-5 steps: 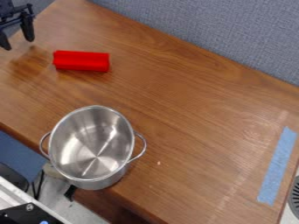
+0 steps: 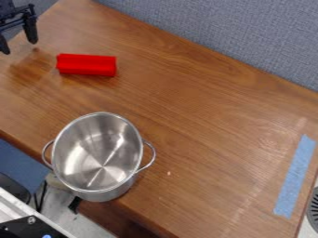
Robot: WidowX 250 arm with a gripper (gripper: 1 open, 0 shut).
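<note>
At the top left edge of the camera view my black gripper reaches in over the wooden table, its fingers apart and nothing visible between them. To its right lies a long red block, apart from the gripper. An empty steel pot with two side handles stands at the lower left, near the table's front edge.
A strip of blue tape runs along the right side of the table. A padded grey wall borders the back. The middle and right of the table are clear. Cables show below the table at the lower left.
</note>
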